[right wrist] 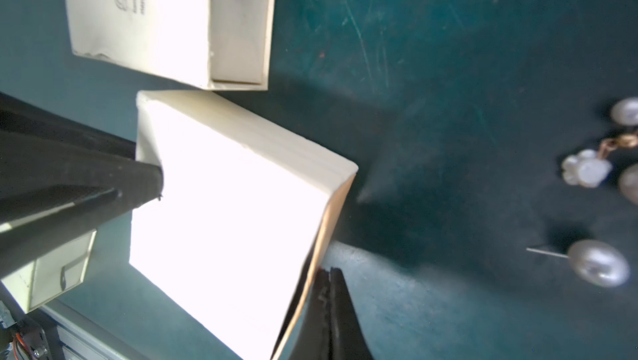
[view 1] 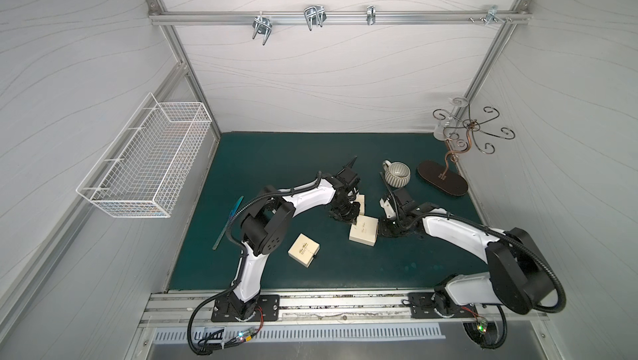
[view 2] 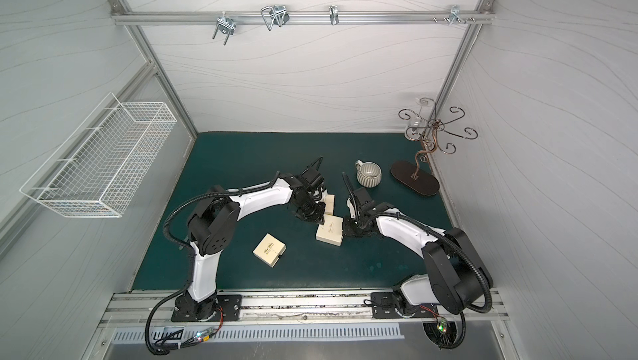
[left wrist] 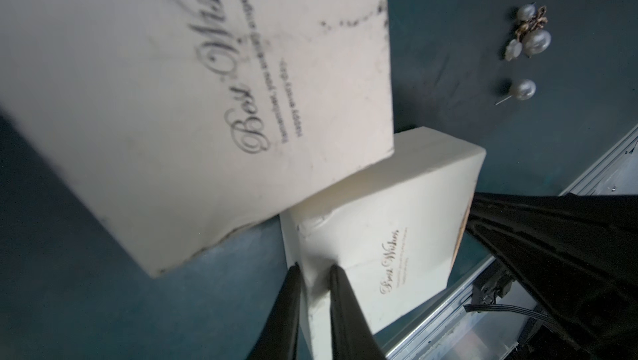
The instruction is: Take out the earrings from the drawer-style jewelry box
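Held near the table's middle is a cream jewelry box (view 1: 363, 231) with "Best Wishes" printed on top, and my left gripper is shut on one edge of it. At its opposite side, the tips of my right gripper are shut beside the box's front panel; nothing shows between them. A narrow dark slit runs between that panel and the overexposed box body (right wrist: 232, 227). On the green table lie a pearl stud earring (right wrist: 598, 263) and a cluster with pearls and a white flower (left wrist: 530, 34). The drawer's inside is hidden.
A second cream box (view 1: 360, 204) sits just behind the held one, and a third (view 1: 304, 249) lies front left. At the back right stand a striped cup (view 1: 397, 174) and a metal stand (view 1: 442, 178). The table's back left is clear.
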